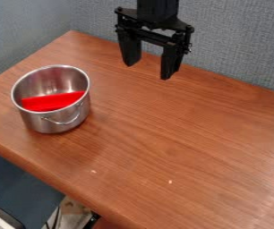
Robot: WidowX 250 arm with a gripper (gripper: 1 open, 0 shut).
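A steel pot [51,119] with a wire handle stands at the left of the wooden table, and a red object [51,101] lies inside it; what exactly it is I cannot tell. My black gripper [150,59] hangs at the top centre, above and to the right of the pot and apart from it. Its two fingers are spread wide, with nothing between them.
The tabletop [187,161] is bare to the right of the pot and in front. Grey padded walls [241,45] stand behind and to the left. Below the table's left edge are some cables and objects, too small to identify.
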